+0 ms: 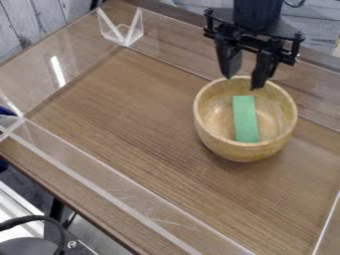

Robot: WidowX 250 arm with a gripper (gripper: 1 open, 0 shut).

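Observation:
A tan round bowl sits right of centre on the wooden table, with a green rectangular block lying upright along its length inside it. The black gripper hangs just above the bowl's back rim, its fingers pointing down and spread apart, with nothing visible between them.
The wooden table is mostly clear to the left and front. A clear plastic piece stands at the back left. A black device with a cable is at the bottom left corner, beyond the table's edge.

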